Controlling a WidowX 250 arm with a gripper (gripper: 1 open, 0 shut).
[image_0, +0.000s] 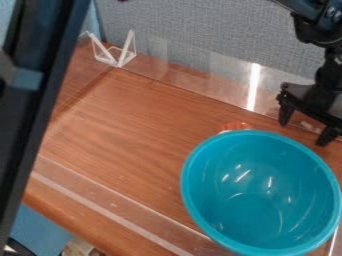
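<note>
A large turquoise bowl sits at the front right of the wooden table, empty inside. My black gripper hangs at the right edge, above and behind the bowl, with its fingers open and pointing down. A small orange object peeks out just behind the bowl's rim, mostly hidden.
A white wire stand stands at the back left by the grey wall. A dark vertical post fills the left edge. The middle and left of the table are clear, with transparent strips along its front and back.
</note>
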